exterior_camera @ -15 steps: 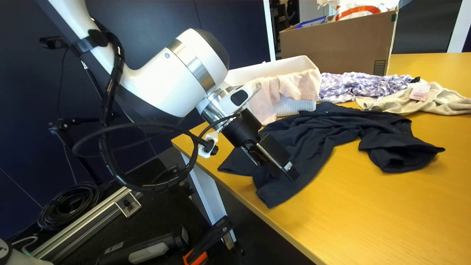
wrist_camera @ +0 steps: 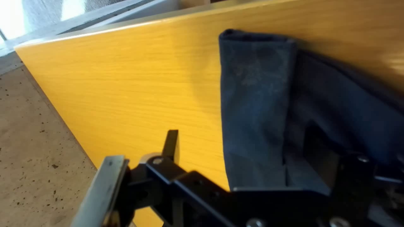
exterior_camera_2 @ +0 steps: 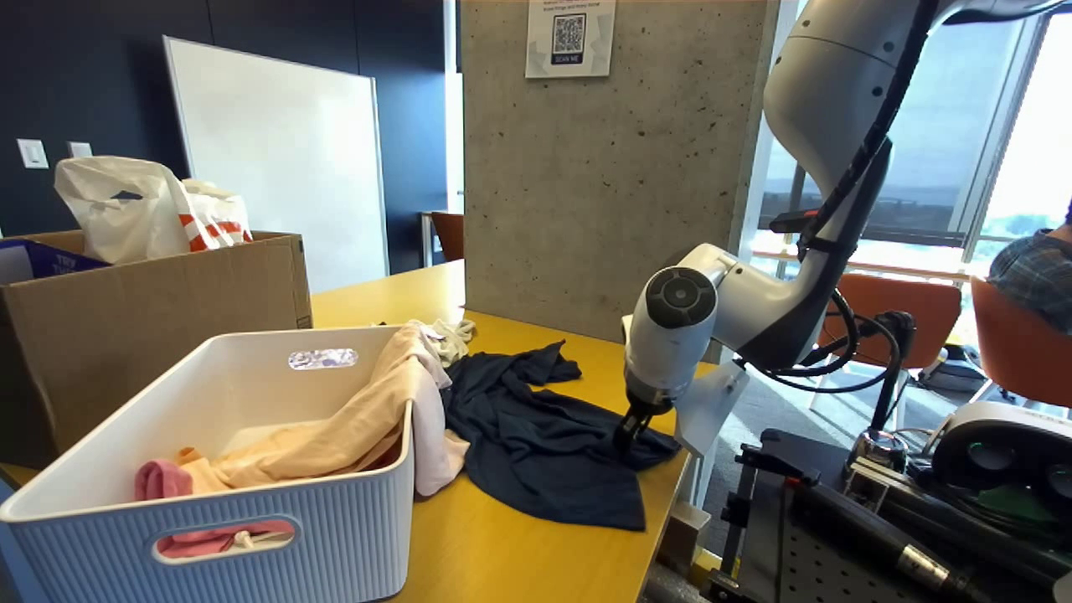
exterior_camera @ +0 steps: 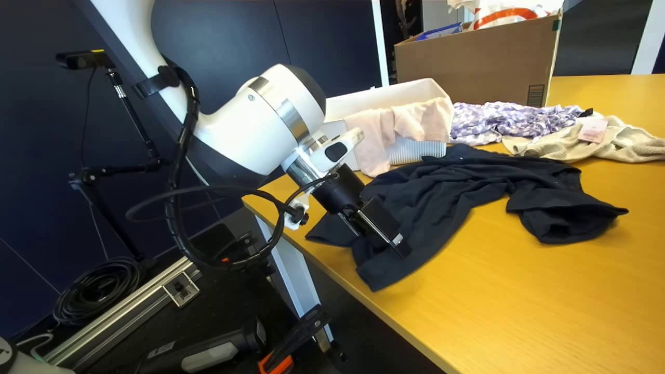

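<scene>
A dark navy garment (exterior_camera: 430, 193) lies crumpled on the yellow table, one end close to the table's edge. My gripper (exterior_camera: 378, 245) is low over that end, tilted, its fingers open. Exterior view 2 has the gripper (exterior_camera_2: 625, 442) down at the cloth (exterior_camera_2: 548, 452), though whether the tips touch it is unclear. In the wrist view, a folded strip of the navy garment (wrist_camera: 255, 109) runs between the spread fingers. The left finger (wrist_camera: 171, 145) is over bare table; the right one, in shadow, overlaps the dark cloth. Nothing is visibly pinched.
A white ribbed bin (exterior_camera_2: 301, 563) holding pink and peach clothes stands near the garment, one pale cloth (exterior_camera_2: 430, 432) draped over its rim. Purple patterned cloth (exterior_camera: 505, 121) and a beige garment (exterior_camera: 614, 143) lie behind. A cardboard box (exterior_camera: 480, 65) stands at the back. The front right tabletop (exterior_camera: 561, 299) is clear.
My gripper has shifted slightly left and lower in exterior view 1, and the arm's wrist has come down. The garment's near end has moved slightly left with it.
</scene>
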